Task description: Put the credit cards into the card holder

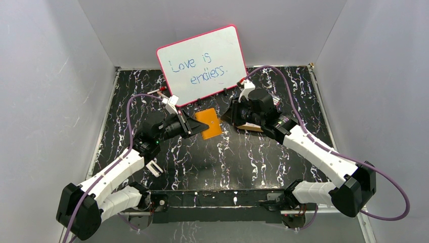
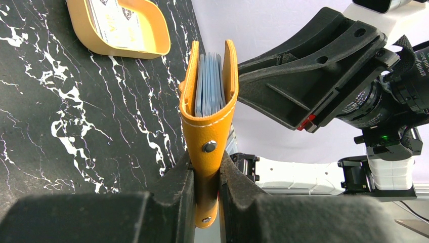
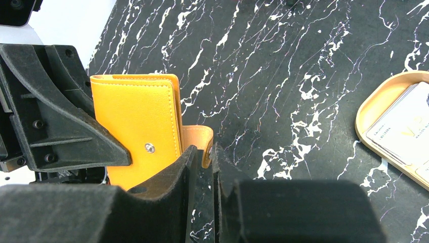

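My left gripper (image 1: pixel 205 127) is shut on the orange card holder (image 1: pixel 211 121), which it holds up above the table. In the left wrist view, clear bluish sleeves (image 2: pixel 210 83) show inside the holder's upward-facing opening. The holder's strap (image 3: pixel 198 134) sticks out sideways and bends down at a metal snap. Around this strap end my right gripper stands slightly open, its fingertips close on both sides; whether they touch it I cannot tell. Several cards (image 3: pixel 404 126) lie in a yellow tray (image 3: pixel 363 121) on the table.
A whiteboard (image 1: pixel 202 61) with handwriting leans at the back. The tray sits partly under my right arm in the top view. Front and middle of the dark marbled table (image 1: pixel 227 167) are clear.
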